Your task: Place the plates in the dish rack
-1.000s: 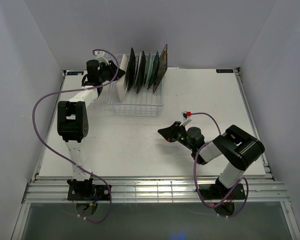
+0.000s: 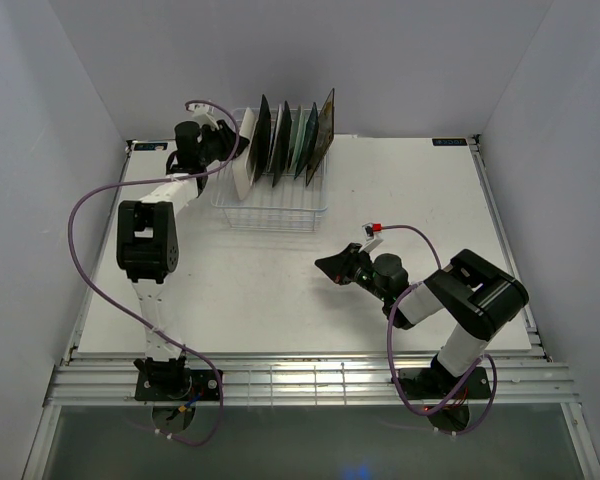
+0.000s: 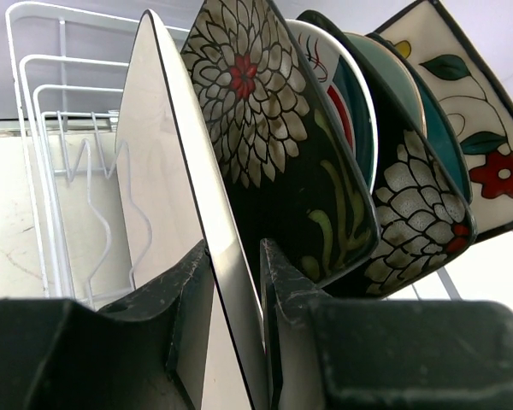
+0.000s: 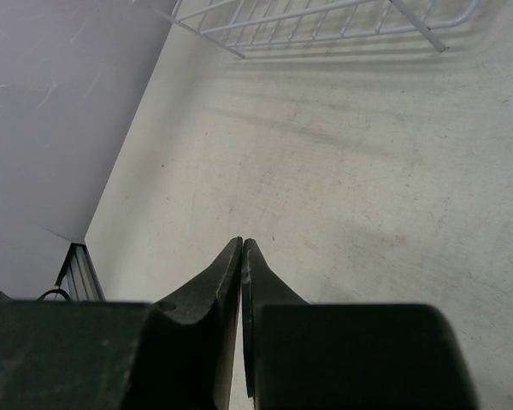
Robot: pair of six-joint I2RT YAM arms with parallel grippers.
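The white wire dish rack [image 2: 280, 220] at the back holds several plates standing on edge, dark floral and pale ones among them [image 3: 256, 137]. My left gripper is at the rack's left end, its fingers either side of the edge of a white plate [image 3: 184, 120], the leftmost one; whether they press on it is unclear. My right gripper points over the bare white table in front of the rack, shut, with nothing visible between its fingertips.
The table [image 2: 420, 180] is clear right of the rack and across the front middle. Grey walls enclose the table at the back and both sides.
My left arm has shifted very slightly at the rack. The right arm and the plates look unchanged.
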